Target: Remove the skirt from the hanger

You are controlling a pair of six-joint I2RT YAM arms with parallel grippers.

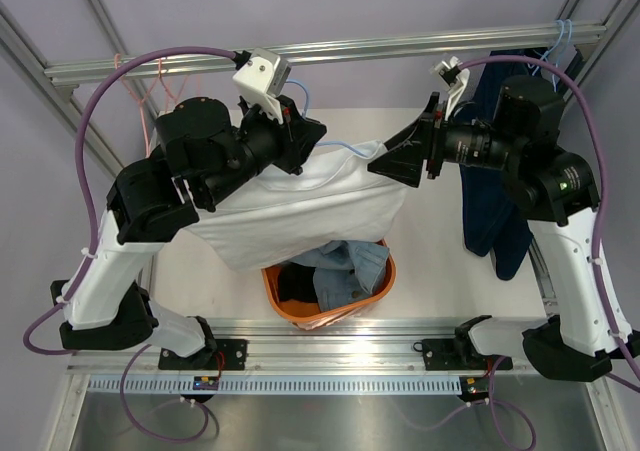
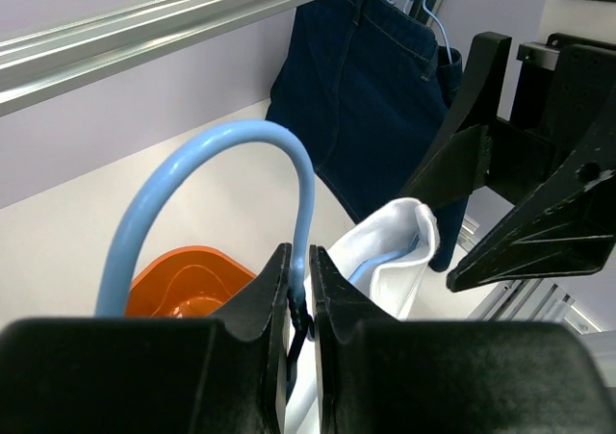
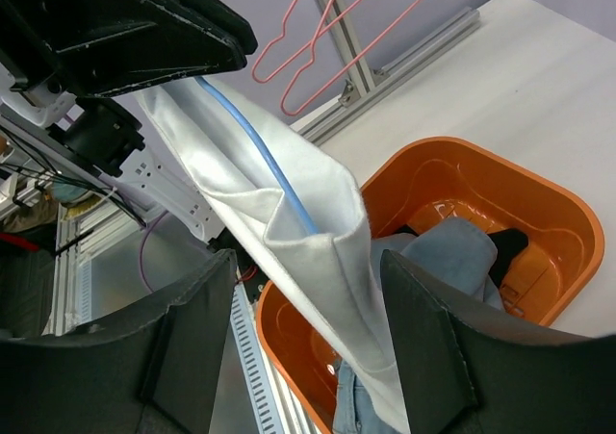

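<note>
My left gripper is shut on a blue hanger near its hook. A white skirt hangs on that hanger below the rail, a blue bar running into a fold at its waistband. My right gripper stands part open at the skirt's right end; in the right wrist view its two fingers lie either side of the fabric near the bar's end. Whether they touch it I cannot tell.
An orange basket with crumpled denim and a dark garment sits below. Dark jeans garments hang at the right of the rail. Pink hangers hang at the left. The white table is clear around the basket.
</note>
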